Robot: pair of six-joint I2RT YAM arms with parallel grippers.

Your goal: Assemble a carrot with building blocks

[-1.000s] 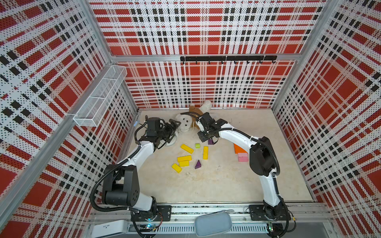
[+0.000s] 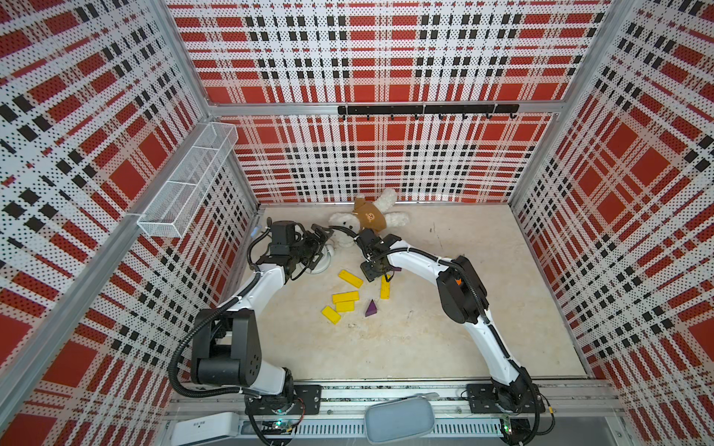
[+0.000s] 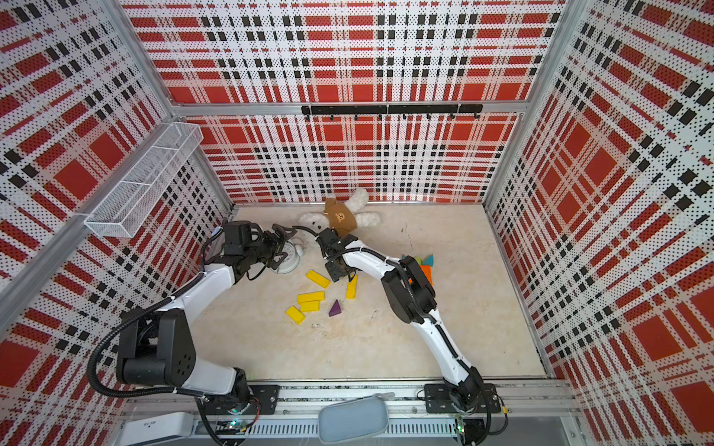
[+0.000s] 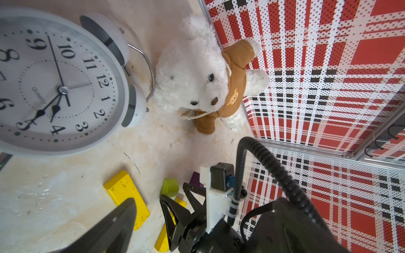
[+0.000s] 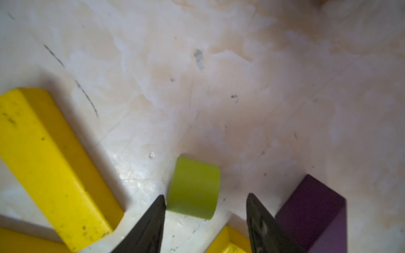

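Observation:
My right gripper is part open, its fingertips low at either side of a small green cylinder block (image 5: pixel 193 187), nothing clearly held. Near it lie several yellow blocks (image 5: pixel 59 164), a purple block (image 5: pixel 312 210) and, toward the front, a purple triangle (image 2: pixel 371 307). An orange block (image 3: pixel 426 274) and a blue piece (image 3: pixel 428 259) are partly hidden behind the right arm. My left gripper stands open above an alarm clock (image 4: pixel 50 84) at the left; its blurred fingers (image 4: pixel 114 227) frame the lower edge of the left wrist view.
A teddy bear (image 4: pixel 194 71) lies along the back behind the clock. A wire basket (image 2: pixel 186 182) hangs on the left wall. The table's front and right areas (image 2: pixel 528 312) are mostly clear. A grey case (image 2: pixel 399 420) sits outside the front edge.
Over the last second my right gripper has come left and down over the green block, and its arm now covers the pink and orange blocks. The left gripper has shifted slightly left.

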